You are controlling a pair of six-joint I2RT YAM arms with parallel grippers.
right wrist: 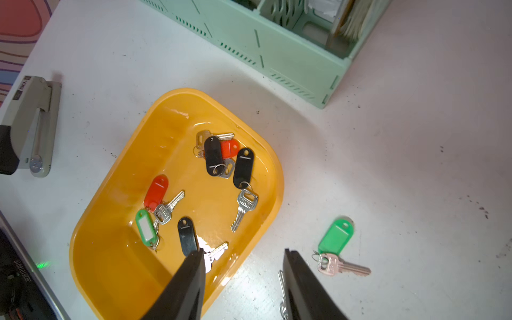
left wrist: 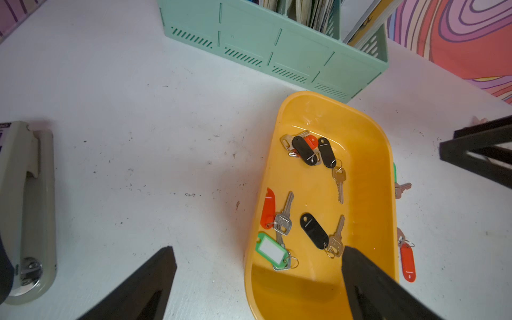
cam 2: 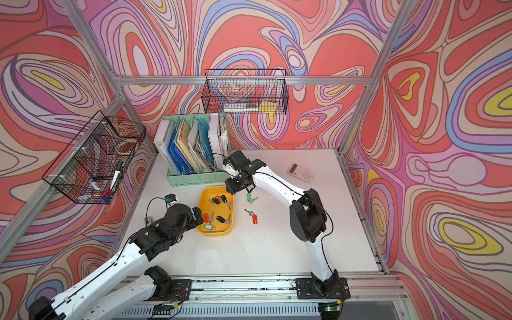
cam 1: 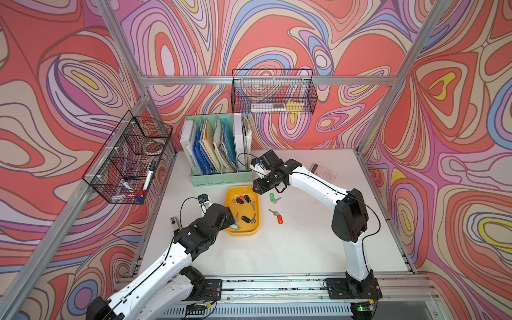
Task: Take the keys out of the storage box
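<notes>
The yellow storage box [right wrist: 101,213] lies on the table with several tagged keys inside. At its far end are two black-tagged keys [right wrist: 243,168] and a red tag [right wrist: 230,147]. Nearer lie a red tag [right wrist: 156,192], a green tag [right wrist: 145,227] and a black tag [right wrist: 187,235]. Outside, to the right, rest a green-tagged key [right wrist: 337,235] and a red-tagged key [left wrist: 407,261]. My left gripper is open over the box's left side, holding nothing. My right gripper hangs over the box's right edge, fingers apart and empty.
A green file holder [left wrist: 256,45] full of folders stands behind the box. A stapler [right wrist: 33,125] lies to the left and a calculator [cam 2: 302,172] at the back right. The table's right half is largely bare beneath the right arm.
</notes>
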